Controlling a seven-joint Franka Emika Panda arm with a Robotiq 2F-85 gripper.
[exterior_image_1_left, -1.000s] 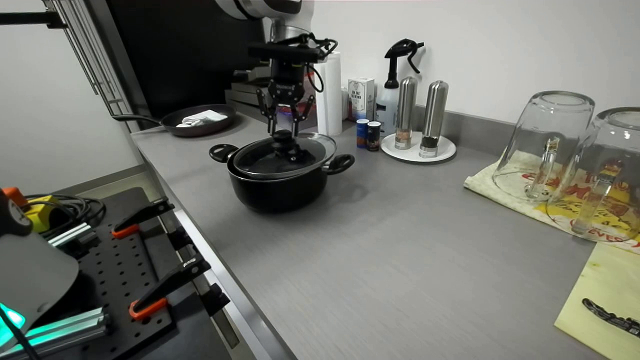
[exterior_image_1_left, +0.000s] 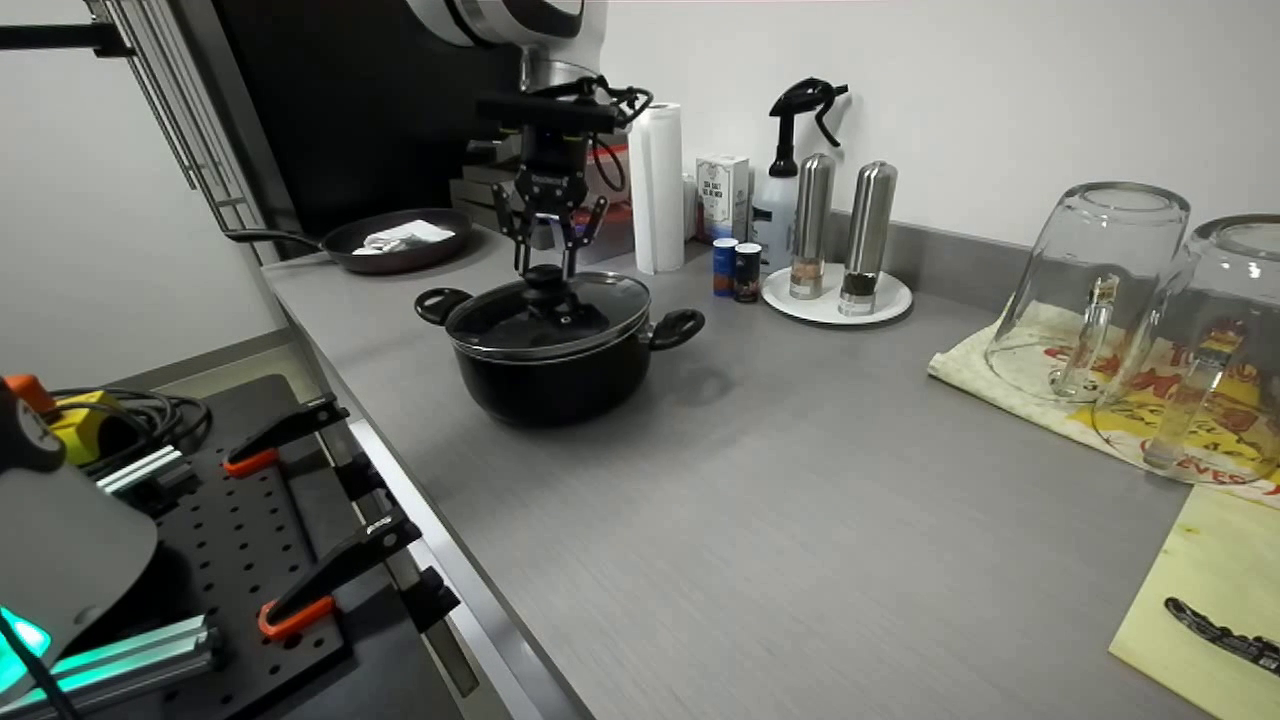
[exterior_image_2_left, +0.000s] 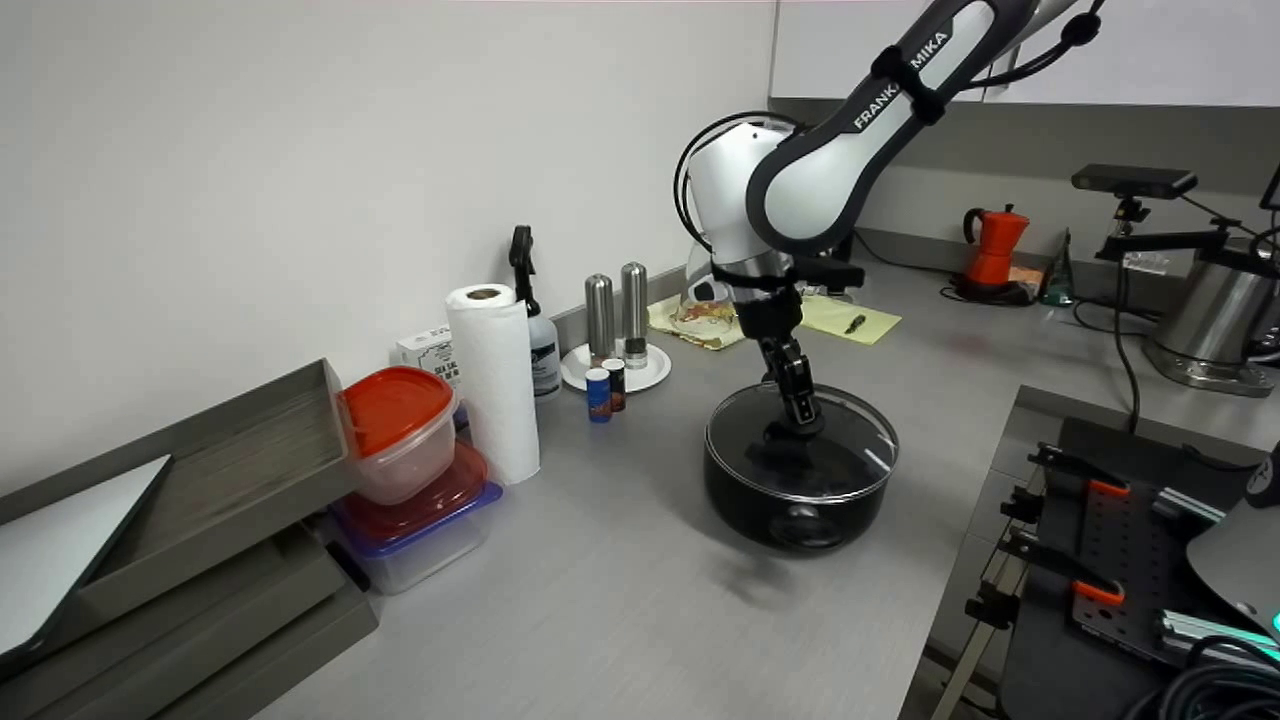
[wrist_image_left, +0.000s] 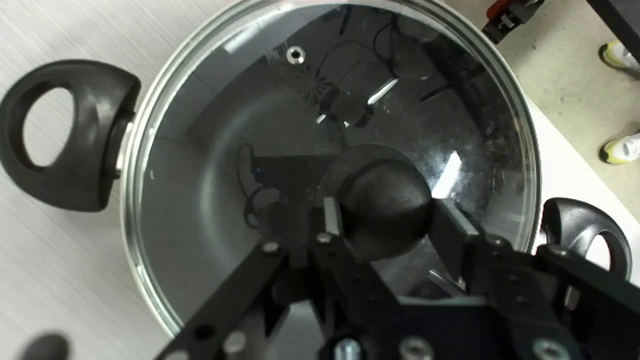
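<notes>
A black pot (exterior_image_1_left: 554, 390) with two side handles stands on the grey counter, near its front edge. Its glass lid (exterior_image_2_left: 846, 462) lies over the opening, the metal rim seeming to sit level on the pot. My gripper is shut on the lid's round black knob (wrist_image_left: 384, 201), one finger on either side of it in the wrist view. From exterior view 1 the gripper (exterior_image_1_left: 546, 266) comes straight down over the knob. Through the dark glass I cannot tell what the pot holds.
Behind the pot are a paper towel roll (exterior_image_1_left: 657, 192), small shakers (exterior_image_1_left: 746, 271) and a white plate (exterior_image_1_left: 836, 300) with two mills. A frying pan (exterior_image_1_left: 402, 246) rests at the far left. Glass mugs (exterior_image_1_left: 1086, 294) stand at right. The counter's middle is clear.
The gripper and lid have moved slightly left and down in exterior view 1. The lid, earlier offset and raised above the pot's rim, now sits evenly over it.
</notes>
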